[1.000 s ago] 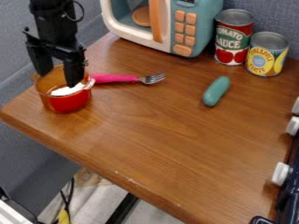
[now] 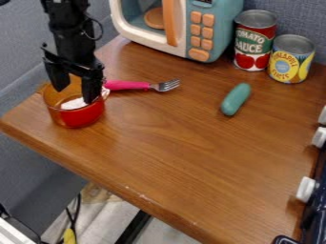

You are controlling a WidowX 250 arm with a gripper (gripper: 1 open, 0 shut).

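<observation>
My black gripper (image 2: 74, 80) is at the upper left, its fingertips down at an orange-red pot (image 2: 79, 115) near the table's left edge. Something white lies inside the pot. Whether the fingers hold the pot's rim or anything else is hard to tell. A pink-handled fork (image 2: 133, 85) lies just right of the pot. A green oblong object (image 2: 235, 99) rests alone on the right half of the table (image 2: 178, 157).
A toy microwave (image 2: 173, 24), a tomato can (image 2: 254, 43) and a yellow can (image 2: 291, 62) stand along the back. A dark appliance with white knobs (image 2: 315, 210) is at the right edge. The table's centre and front are clear.
The gripper and the pot have shifted slightly to the right and toward the front over the last second. The other objects look unchanged.
</observation>
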